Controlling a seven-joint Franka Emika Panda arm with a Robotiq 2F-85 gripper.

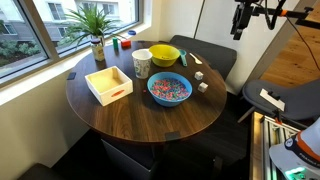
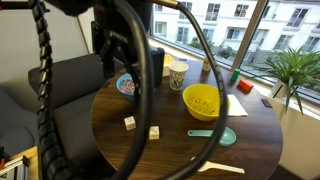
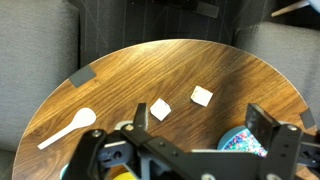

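Note:
My gripper hangs above the table edge, its fingers wide apart with nothing between them. In exterior view 1 it is at the upper right (image 1: 238,28), clear of the table. Two small white blocks (image 3: 160,109) lie on the wood a short way apart. A blue bowl (image 1: 170,99) holds many small colourful pieces; the gripper partly covers it in the wrist view. Farther back are a yellow bowl (image 2: 203,102) and a patterned white cup (image 2: 178,75). A pale spoon (image 3: 68,128) lies near the rim of the table.
The round wooden table (image 1: 135,120) has clear room at its front. A cream box (image 1: 108,85) stands on the left. Near the window are a potted plant (image 1: 93,22) and small red and green items. A teal utensil (image 2: 215,134) lies beside the yellow bowl.

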